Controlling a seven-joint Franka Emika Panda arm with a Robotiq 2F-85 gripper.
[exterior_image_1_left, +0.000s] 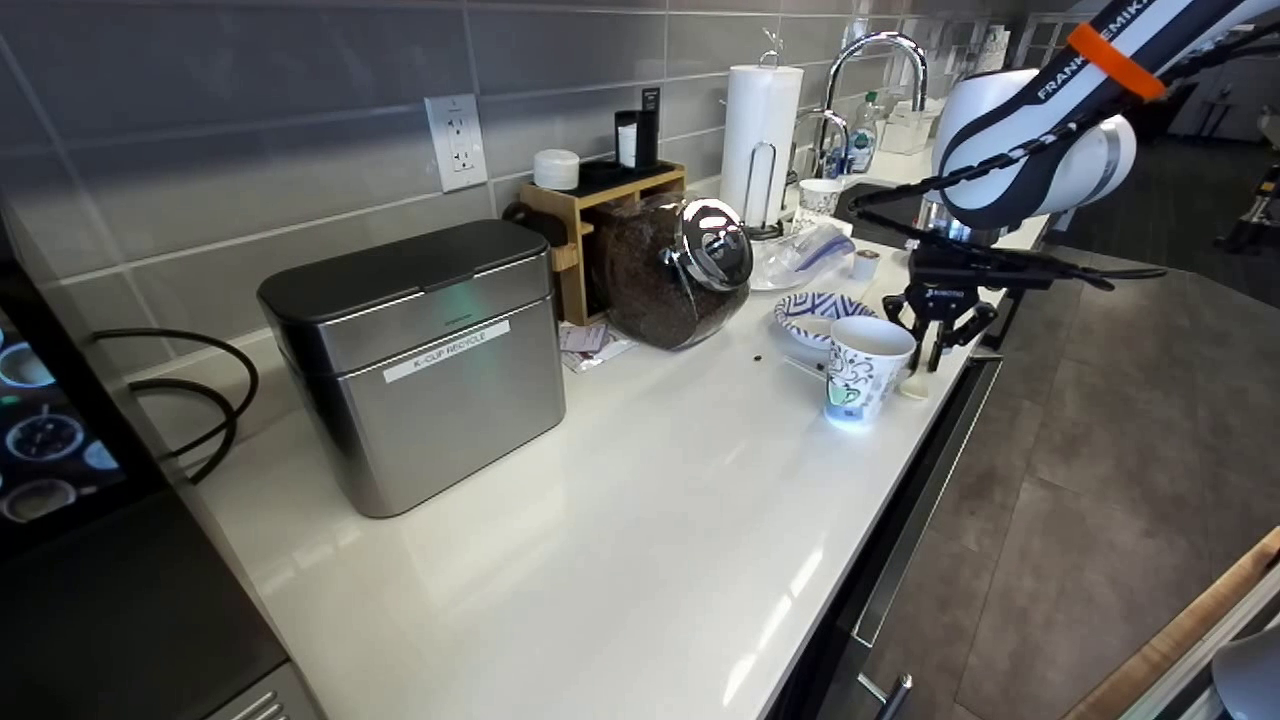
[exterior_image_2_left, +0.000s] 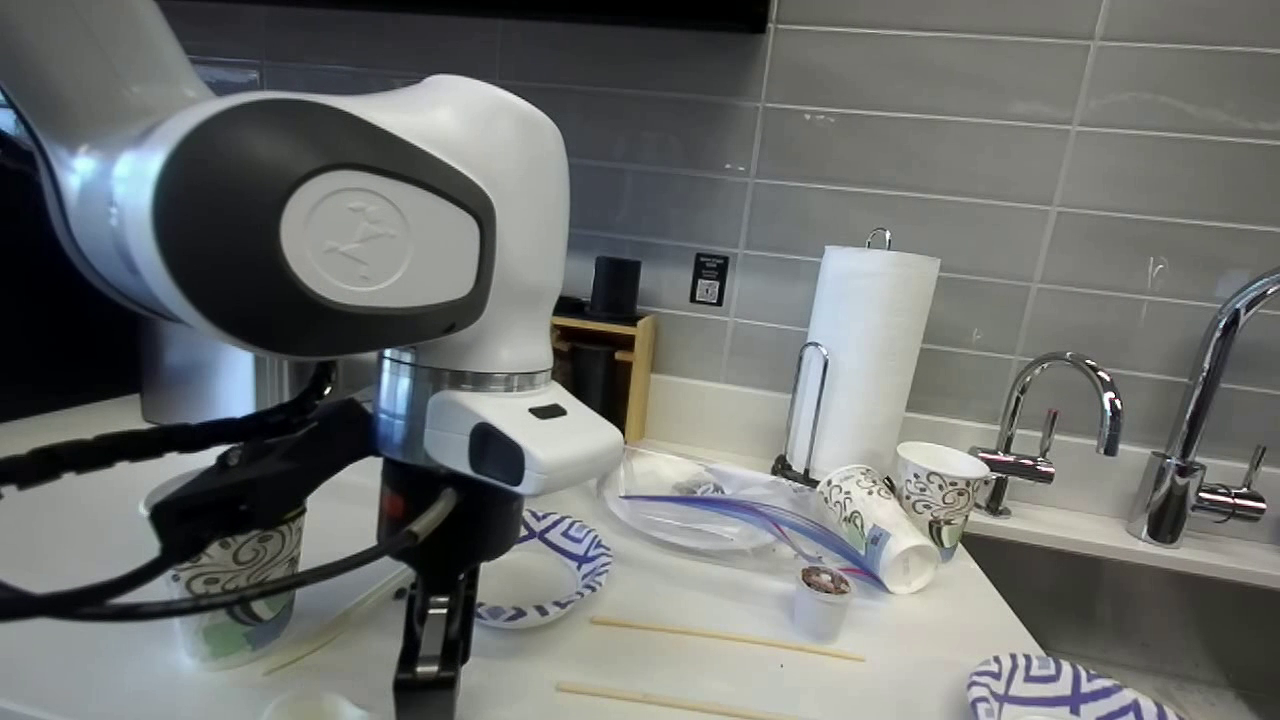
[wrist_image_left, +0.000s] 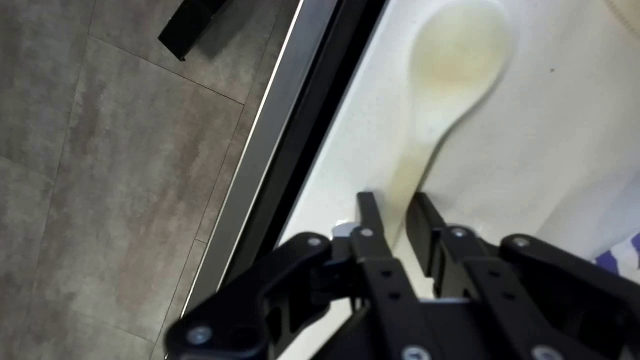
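A pale spoon (wrist_image_left: 462, 54) lies on the white counter close to its front edge, its bowl pointing away from my gripper in the wrist view. The handle runs between my two fingers, which stand near it on either side with a narrow gap between them. Whether both pads press on the handle cannot be told. In exterior view 1 my gripper (exterior_image_1_left: 925, 364) points down just behind a patterned paper cup (exterior_image_1_left: 866, 366), and the spoon's bowl (exterior_image_1_left: 914, 389) shows beside that cup. In exterior view 2 the arm hides much of this area.
A blue-patterned bowl (exterior_image_1_left: 816, 317) sits behind the cup. Two thin sticks (exterior_image_2_left: 720, 638), a small filled cup (exterior_image_2_left: 823, 604), a tipped paper cup (exterior_image_2_left: 882, 534) and a plastic bag (exterior_image_2_left: 684, 498) lie towards the sink. The counter before the steel bin (exterior_image_1_left: 444, 384) is clear.
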